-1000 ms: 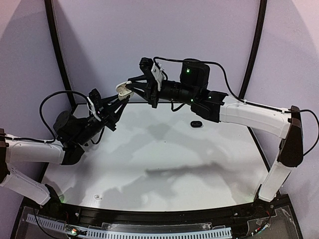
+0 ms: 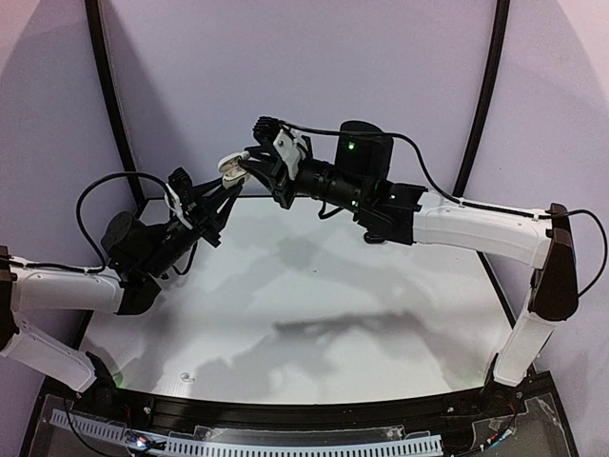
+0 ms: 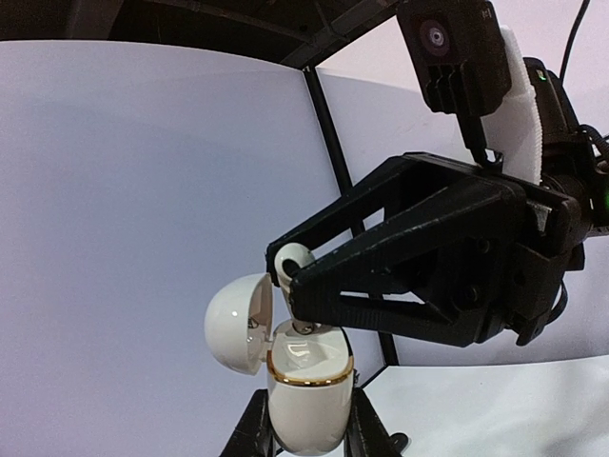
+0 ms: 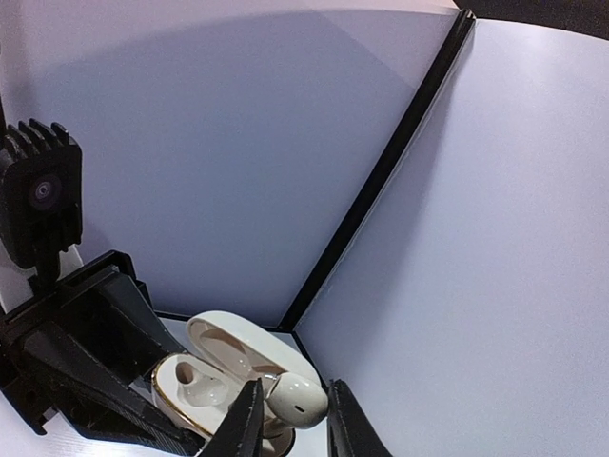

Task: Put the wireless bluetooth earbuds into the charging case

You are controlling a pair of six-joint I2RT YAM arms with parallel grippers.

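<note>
The white charging case (image 3: 309, 409), gold-rimmed with its lid (image 3: 228, 324) flipped open, is held upright in my left gripper (image 2: 231, 183), which is shut on it. My right gripper is directly over the case's opening with a white earbud (image 3: 294, 255) between its fingertips, the stem reaching down into the case. In the right wrist view the earbud (image 4: 297, 400) sits between the two fingertips at the case, beside an empty-looking well in the case (image 4: 186, 373). Both grippers meet in mid-air above the table's left-middle.
A small black object (image 2: 374, 239) lies on the table at the back right, partly behind the right arm. A small pale item (image 2: 187, 377) lies near the front left edge. The rest of the white table (image 2: 314, 286) is clear, bordered by panels and black posts.
My right gripper and wrist have shifted slightly left and down toward the case, tilting a little. The left arm and the case look unmoved.
</note>
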